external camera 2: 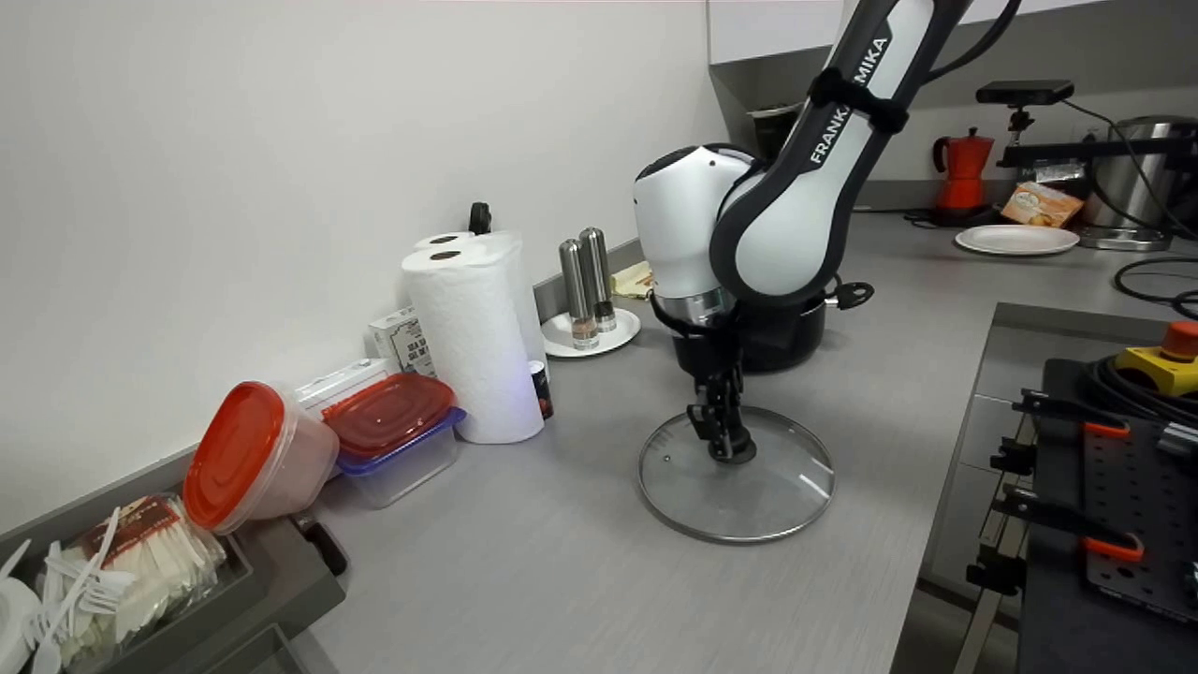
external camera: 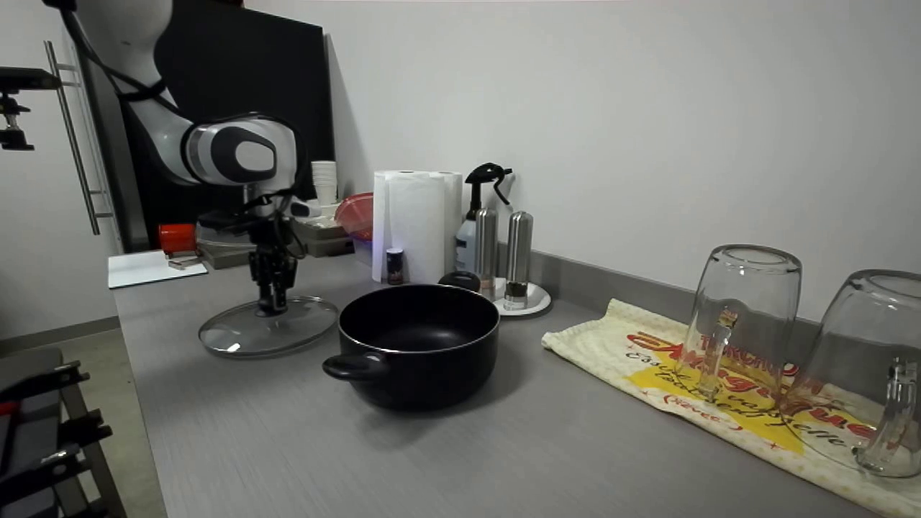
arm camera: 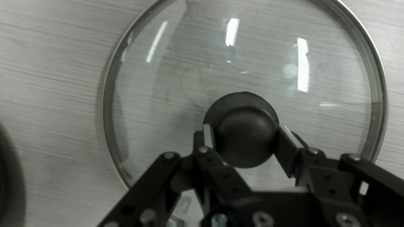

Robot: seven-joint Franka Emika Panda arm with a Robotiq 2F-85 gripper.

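Observation:
A round glass lid (external camera 2: 719,500) with a metal rim and a black knob (arm camera: 246,132) is at or just above the grey counter; whether its rim touches cannot be told for sure. My gripper is shut on the knob, one finger at each side of it. In exterior view 1 the gripper (external camera: 273,302) points down over the middle of the lid (external camera: 250,332). A black two-handled pot (external camera: 420,345) stands uncovered to the right of the lid, apart from it; its inside looks empty. In exterior view 2 the arm hides most of the pot (external camera 2: 786,337).
Paper towel rolls (external camera 2: 466,337) and a white plate (external camera 2: 562,335) with two metal grinders stand along the wall. Plastic containers (external camera 2: 399,438) lie beyond. Glass mugs (external camera: 742,319) rest upside down on a cloth (external camera: 622,345). The counter in front of the pot is clear.

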